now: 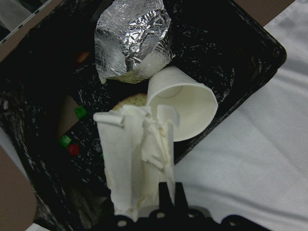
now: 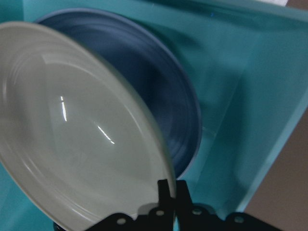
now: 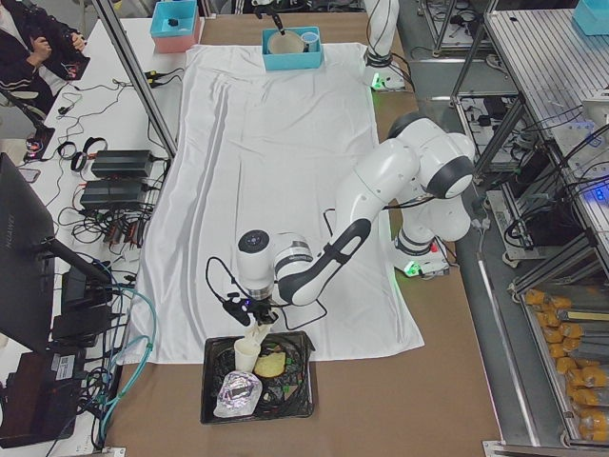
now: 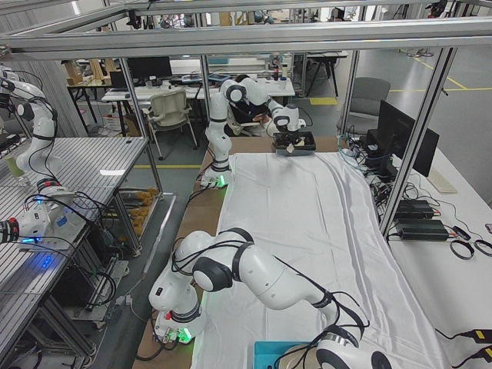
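My left gripper is shut on a crumpled white paper wad (image 1: 134, 159), held over a black-lined bin (image 3: 304, 400). The bin holds a white paper cup (image 1: 192, 110), crumpled foil (image 1: 130, 33), a yellow spongy piece (image 3: 272, 367) and small coloured bits. In the right wrist view my right gripper is shut on the rim of a cream plate (image 2: 72, 125), over a blue plate (image 2: 178, 106) in a teal box (image 2: 250, 125).
The white cloth (image 3: 238, 171) between bin and teal box is clear. A table with cables, black devices and a monitor (image 3: 24, 267) runs along one side.
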